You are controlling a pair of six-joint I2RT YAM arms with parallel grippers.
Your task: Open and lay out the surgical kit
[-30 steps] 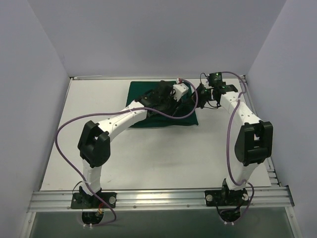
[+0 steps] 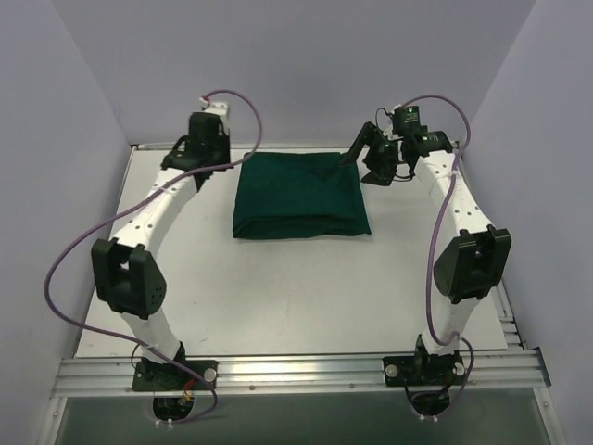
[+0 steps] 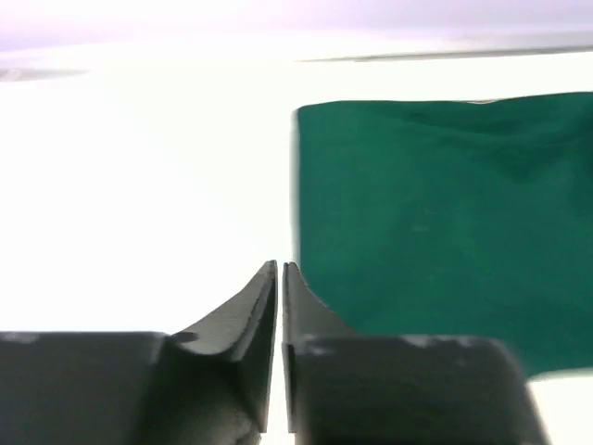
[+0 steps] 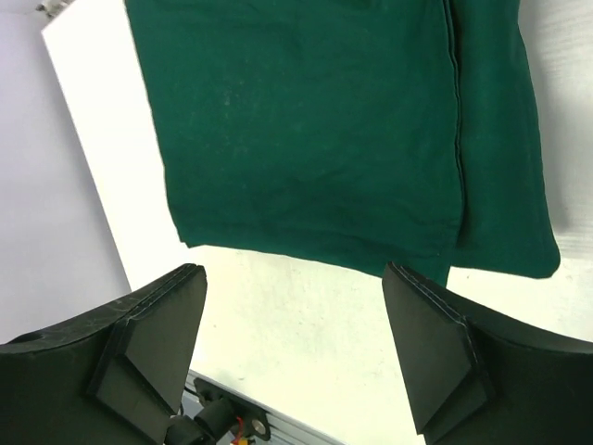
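Note:
A dark green cloth-wrapped kit (image 2: 296, 199) lies flat at the back middle of the table, as a folded square. In the right wrist view the cloth (image 4: 306, 130) shows a layered fold with a seam along its right side. My right gripper stands open above the kit's right side, nothing between its fingers. To the kit's left is my left gripper, shut, its fingertips nearly together and nothing visible between them. The left wrist view shows the cloth (image 3: 426, 222) to the right, slightly blurred. Whatever the folds cover is hidden.
The white table (image 2: 287, 297) is bare in front of the kit and at both sides. Metal rails (image 2: 296, 366) run along its front edge. Grey walls (image 2: 46, 167) rise at the left, right and back. Purple cables (image 2: 79, 239) loop along both arms.
My left arm has swung left, from over the kit to its left side. The right gripper has shifted slightly up and toward the back. The kit looks unmoved.

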